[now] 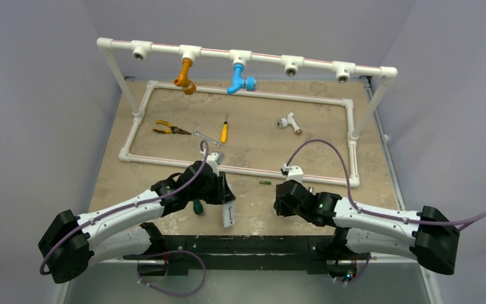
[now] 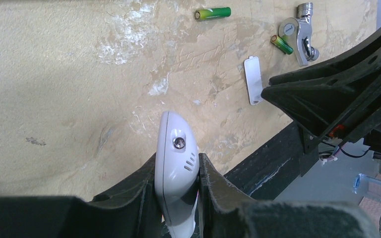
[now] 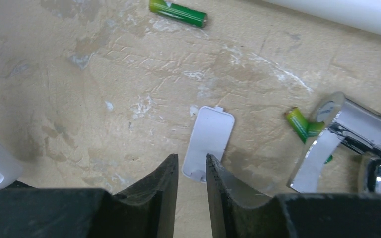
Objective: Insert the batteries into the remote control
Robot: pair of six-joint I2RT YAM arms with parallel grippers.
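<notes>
My left gripper is shut on the white remote control (image 2: 177, 163), held upright above the floor; it (image 1: 228, 212) shows in the top view too. My right gripper hangs over the small white battery cover (image 3: 211, 131), its fingertips slightly apart with nothing visible between them. A green battery (image 3: 178, 13) lies beyond the cover, toward the pipe frame. A green battery lies to the cover's right, partly hidden by a chrome fitting (image 3: 312, 163).
A white pipe frame (image 1: 253, 171) borders the work area at the back. A green-handled tool (image 1: 198, 207) lies beside my left gripper. Pliers, a wrench and a yellow screwdriver (image 1: 224, 132) lie inside the frame.
</notes>
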